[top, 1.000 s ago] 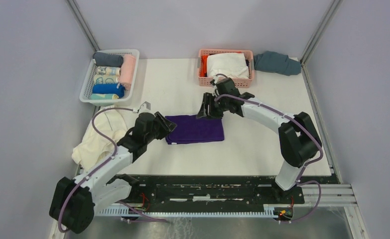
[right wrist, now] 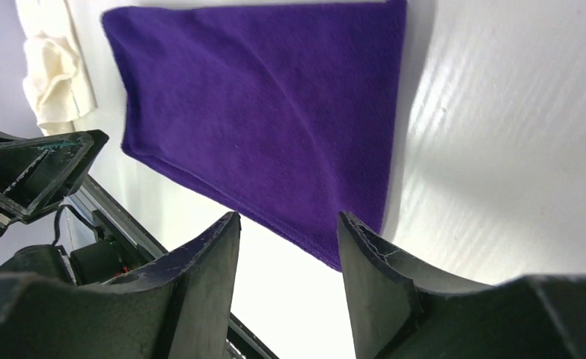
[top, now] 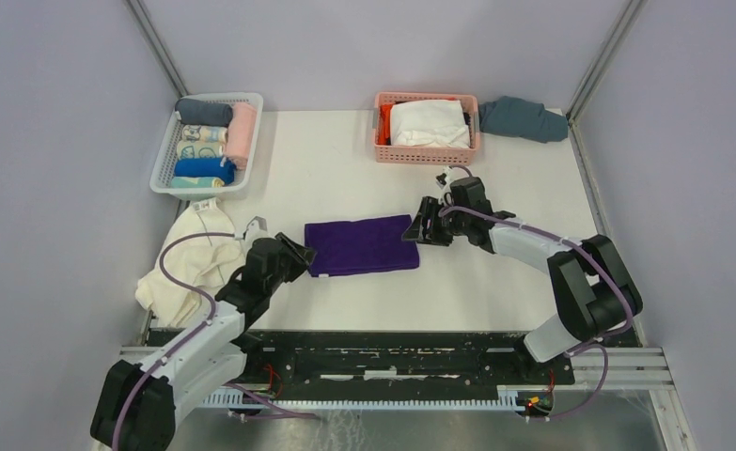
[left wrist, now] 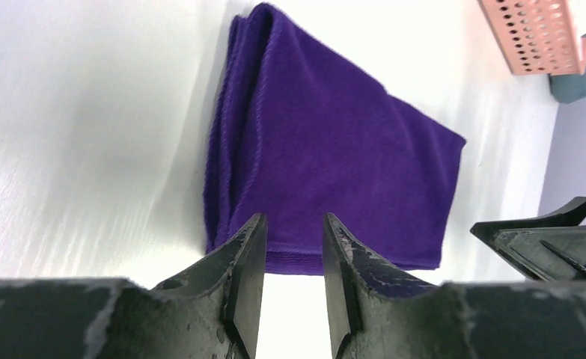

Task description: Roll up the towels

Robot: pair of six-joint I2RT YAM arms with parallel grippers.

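Observation:
A folded purple towel (top: 362, 246) lies flat in the table's middle, doubled along its left edge in the left wrist view. My left gripper (top: 300, 254) is at its left end; in the left wrist view, the fingertips (left wrist: 333, 224) stand slightly apart over the towel's near edge, with nothing clearly visible between them. My right gripper (top: 425, 225) hangs by the towel's right end; in the right wrist view, its fingers are apart and empty above the towel (right wrist: 260, 112).
Rolled towels fill a white basket (top: 163, 160) back left. A pink basket (top: 425, 156) of folded cloths and a teal cloth (top: 524, 120) are at the back right. A cream cloth (top: 180, 263) lies left. The front table strip is clear.
Both grippers moved in the last second: the left one toward the front left, the right one rightward. The purple towel sits slightly farther left than before.

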